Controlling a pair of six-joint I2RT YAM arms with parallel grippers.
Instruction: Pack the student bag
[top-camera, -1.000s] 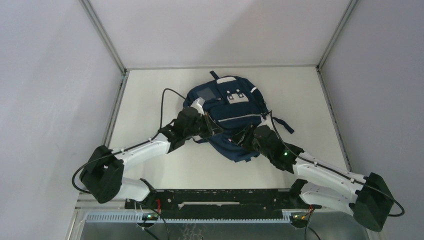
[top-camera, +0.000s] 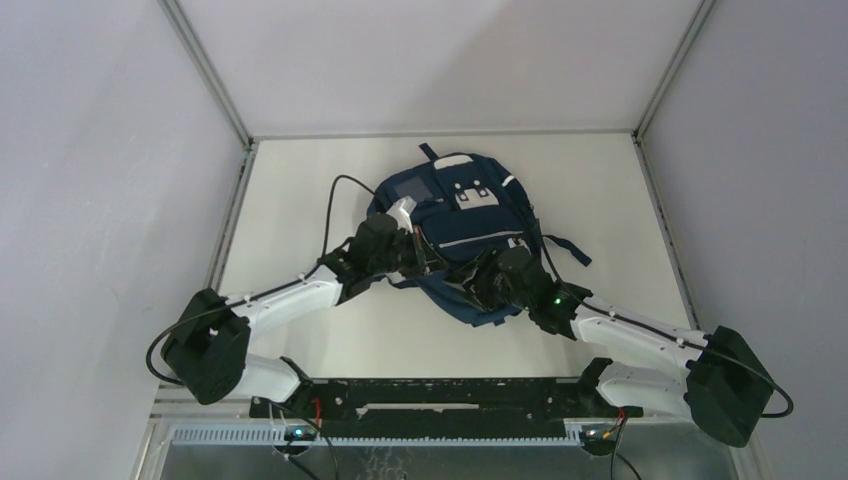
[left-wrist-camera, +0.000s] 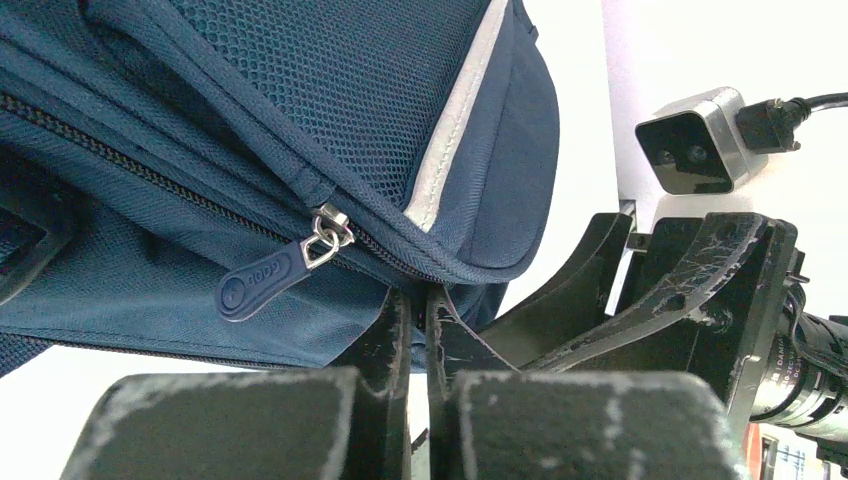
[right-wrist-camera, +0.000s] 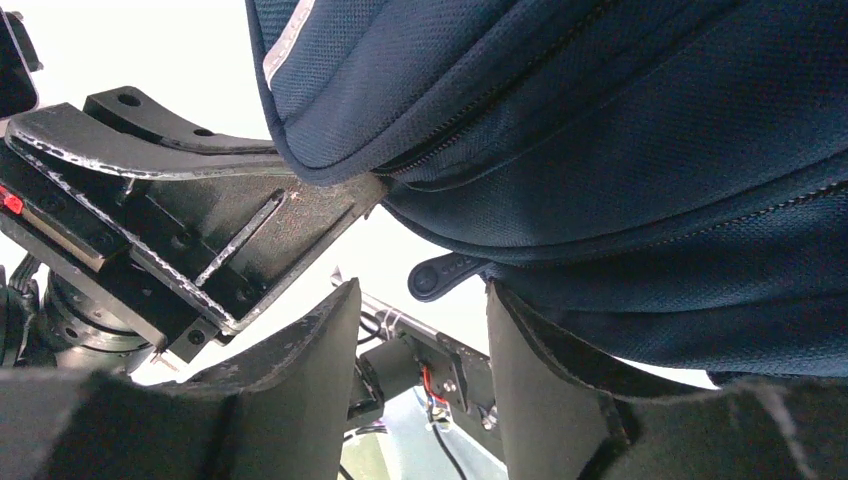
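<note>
A navy student bag (top-camera: 465, 190) lies on the white table, its front pocket and zippers near both grippers. In the left wrist view a zipper pull (left-wrist-camera: 262, 278) hangs from the bag, and my left gripper is shut at the fabric just below the zipper; whether cloth is pinched in it is hard to tell. My right gripper is open, with another zipper pull (right-wrist-camera: 440, 275) at the opening between its fingertips, against the lower edge of the bag. The two grippers are very close together over the bag's middle.
The white table (top-camera: 290, 190) is bare around the bag, bounded by pale walls at left, right and back. A black rail (top-camera: 440, 390) runs along the front edge, between the arms' bases.
My right arm has moved slightly inward and toward the left gripper, over the bag's lower part. The left arm has shifted only slightly to the right.
</note>
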